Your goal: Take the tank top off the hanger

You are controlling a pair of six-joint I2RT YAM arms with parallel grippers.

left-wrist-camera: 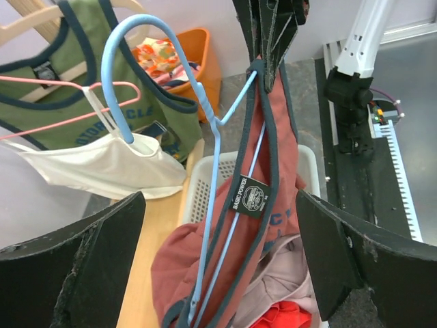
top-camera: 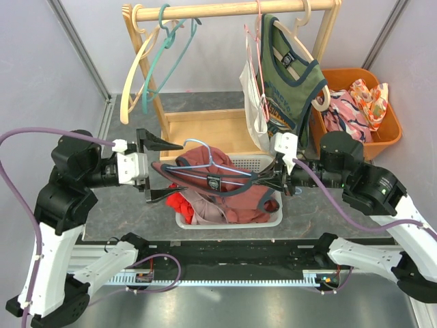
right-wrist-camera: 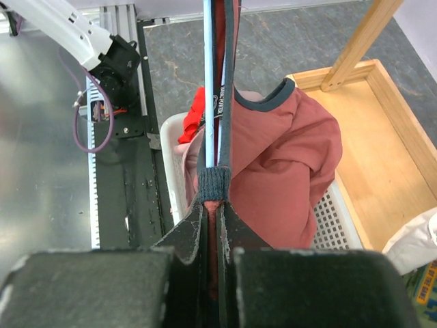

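A maroon tank top (top-camera: 232, 188) with dark trim hangs on a light blue hanger (left-wrist-camera: 213, 157) over the basket. My right gripper (top-camera: 273, 179) is shut on the top and hanger at one end, where trim and fabric show between its fingers. My left gripper (top-camera: 171, 171) stands open around the other end of the top, its fingers above and below it in the top view. In the left wrist view the hanger runs down between the open fingers.
Below is a white basket (top-camera: 276, 217) of clothes. Behind stand a wooden rack (top-camera: 225, 9) with hangers, a green top (top-camera: 293, 82) and a white garment (top-camera: 252, 109). An orange bin (top-camera: 382, 137) is at back right.
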